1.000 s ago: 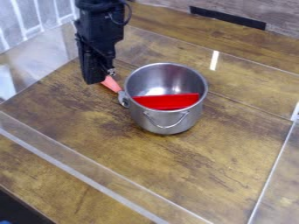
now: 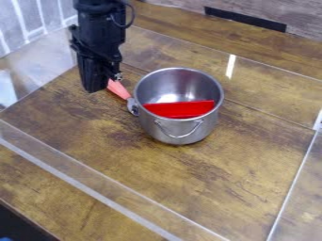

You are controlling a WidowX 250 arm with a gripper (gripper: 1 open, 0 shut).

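Observation:
My black gripper (image 2: 96, 81) points down at the upper left, just left of a steel pot (image 2: 179, 132) on the wooden table. A red block (image 2: 176, 109) lies inside the pot. A pinkish-red piece (image 2: 117, 89), which looks like a handle, slants up-left from the pot's side toward my gripper, partly behind it. My fingertips look close together, with nothing visible between them.
The wooden tabletop (image 2: 239, 198) is clear in front of the pot and to its right. A clear panel edge runs along the left, and a small white strip (image 2: 231, 66) lies behind the pot on the right.
My gripper has shifted very slightly over the last second, near the pinkish piece. The pot and the red block have not visibly moved.

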